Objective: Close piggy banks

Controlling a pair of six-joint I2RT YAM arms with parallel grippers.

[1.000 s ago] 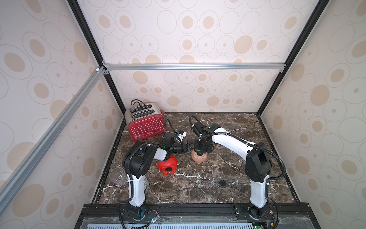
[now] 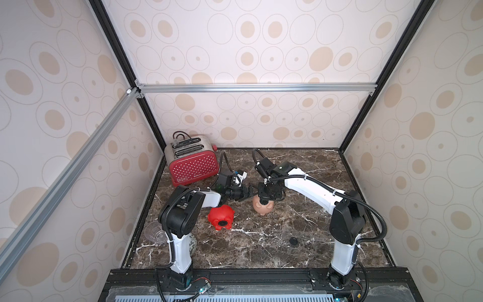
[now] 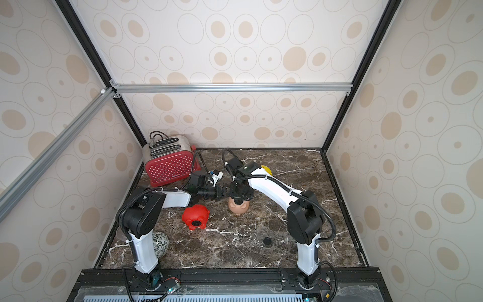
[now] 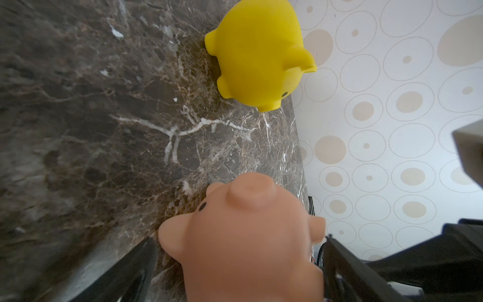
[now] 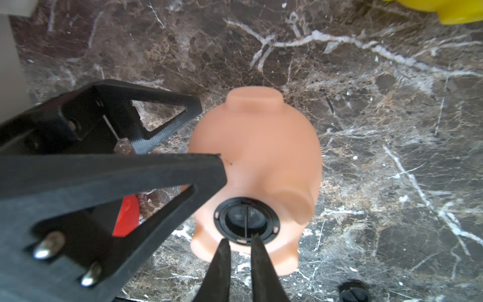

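Observation:
The pink piggy bank [image 5: 256, 136] stands mid-table, a black plug [image 5: 246, 219] seated in its opening in the right wrist view. My right gripper [image 2: 266, 193] is just above it, fingers part open, nothing seen held. My left gripper [image 2: 246, 191] is open beside the pink bank, whose body shows between its blurred fingers in the left wrist view. A red piggy bank [image 2: 219, 215] with a black round on it sits front-left of it. A yellow piggy bank [image 4: 259, 50] lies behind, mostly hidden by the right arm in the top views. A loose black cap [image 3: 267, 241] lies near the front.
A red toaster [image 2: 193, 166] occupies the back left. A clear container [image 2: 155, 232] and a speckled round object [image 3: 160, 244] sit at the front left beside the left arm. The right part of the table is largely clear.
My right gripper and arm have lifted slightly and shifted right from the pink bank. The left arm has moved slightly; the banks look unchanged.

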